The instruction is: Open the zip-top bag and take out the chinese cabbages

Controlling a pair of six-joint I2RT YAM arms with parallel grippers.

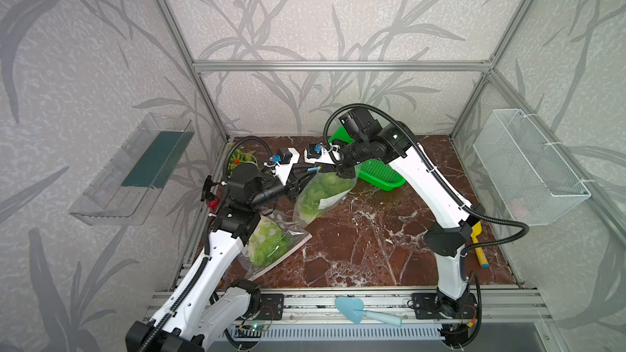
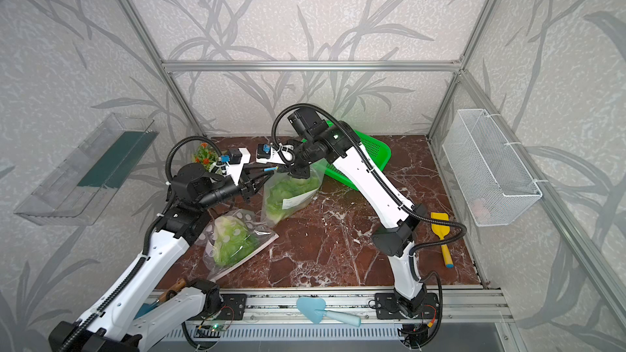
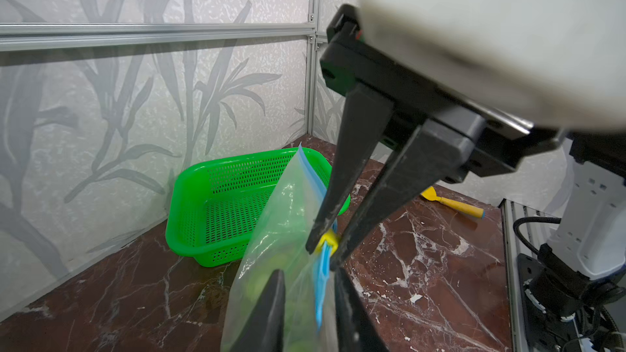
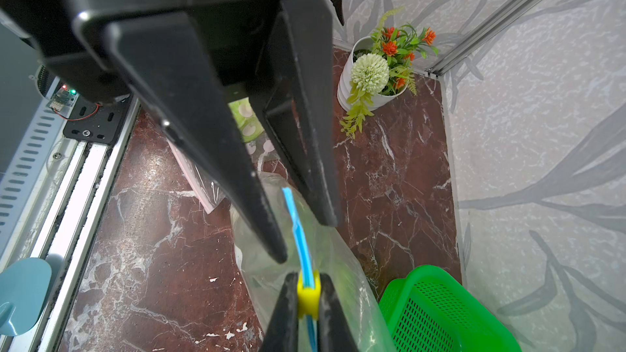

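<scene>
A clear zip bag with green cabbage inside hangs below both grippers, a white label on its side. Along its top edge runs a blue zip strip with a yellow slider. My right gripper is shut on that slider. My left gripper is part open, one finger on each side of the blue strip, not clamped on it. In the right wrist view, the strip's free end lies between the left fingers. The cabbage's lower part is hidden in the wrist views.
A second bag holding cabbage lies flat at the left front, under my left arm. The green basket stands behind the bag. A flower pot is at the back left, a yellow spatula at the right. At the middle front, a light blue spatula lies on the rail.
</scene>
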